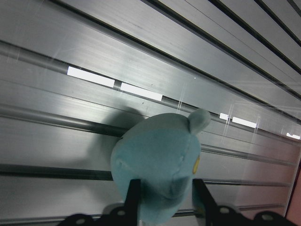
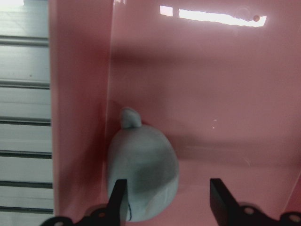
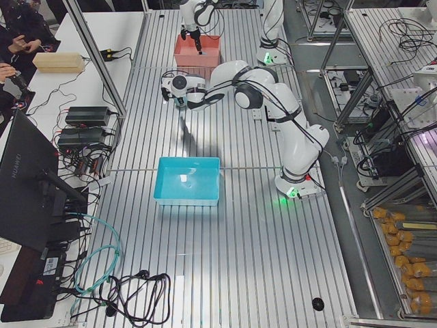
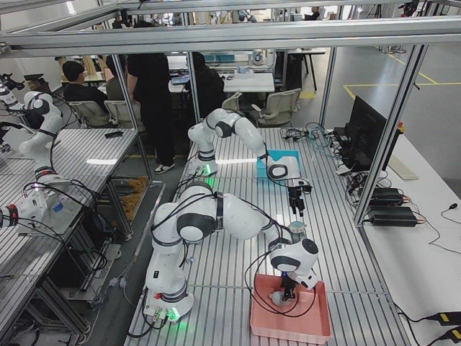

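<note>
A light-blue plush toy (image 1: 155,155) lies on the slatted table in the left wrist view, with my left gripper open around its lower part, the fingertips reaching it. A second plush (image 2: 141,169), greyish blue, lies in the pink bin (image 2: 77,94) against its wall. My right gripper is open over it, the plush near one fingertip and clear space by the other. An empty blue bin (image 3: 186,181) stands on the table in the camera left view.
A monitor (image 3: 27,205), power bricks and cable coils line one side of the table. Bare slatted surface surrounds the blue bin. Metal frame posts stand at the table's edges.
</note>
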